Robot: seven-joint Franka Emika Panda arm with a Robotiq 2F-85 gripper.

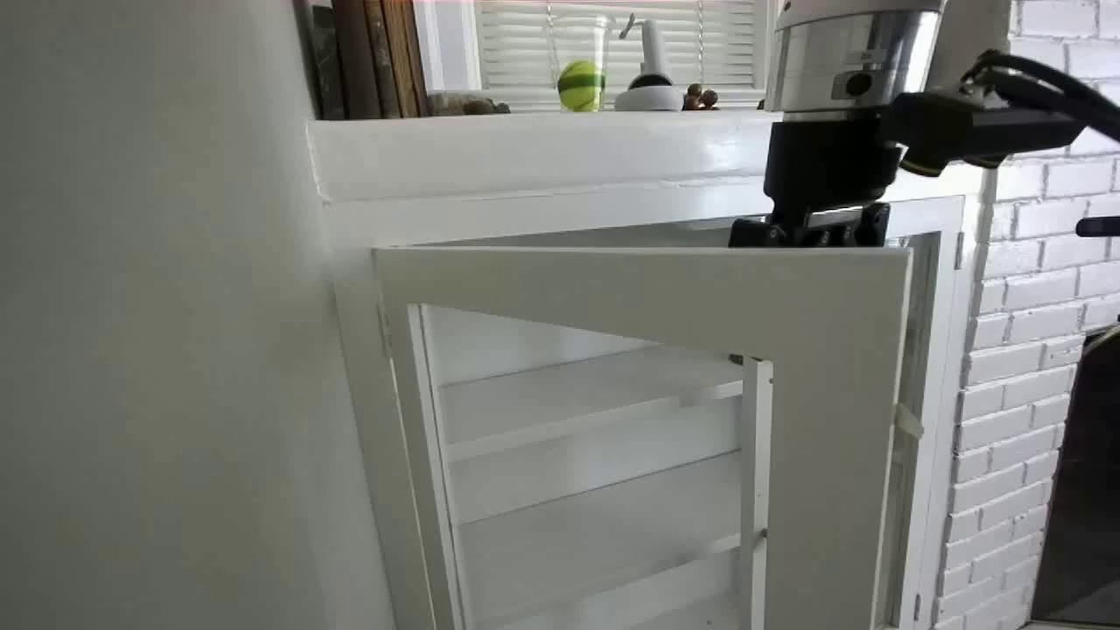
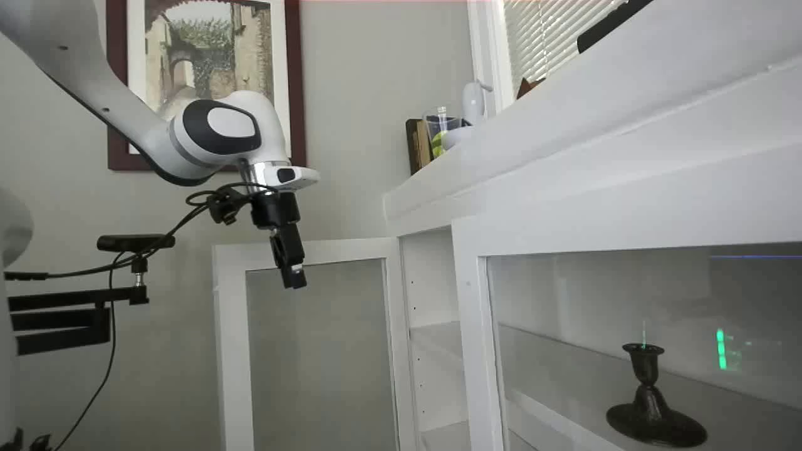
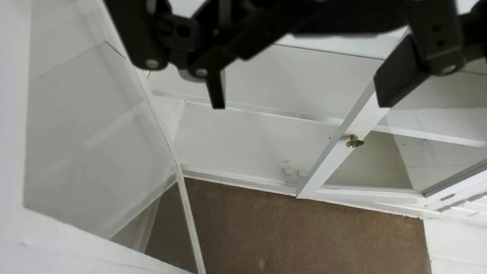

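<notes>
My gripper stands open in the wrist view, fingers (image 3: 215, 90) wide apart and nothing between them. In exterior view 1 the gripper (image 1: 810, 231) is partly hidden behind the top rail of a white cabinet door (image 1: 835, 441), which is swung out from its frame. Exterior view 2 shows the gripper (image 2: 292, 277) pointing down by the upper part of that glass-paned door (image 2: 231, 353). A second glass door (image 3: 338, 153) with a brass knob (image 3: 354, 141) sits in the cabinet front; it looks shut.
Empty white shelves (image 1: 593, 404) show inside the cabinet. Behind the second door's glass stands a dark candlestick (image 2: 652, 406). A ledge (image 1: 546, 157) above holds a clear cup with a ball (image 1: 579, 86) and other items. Brown floor (image 3: 292, 233) lies clear below.
</notes>
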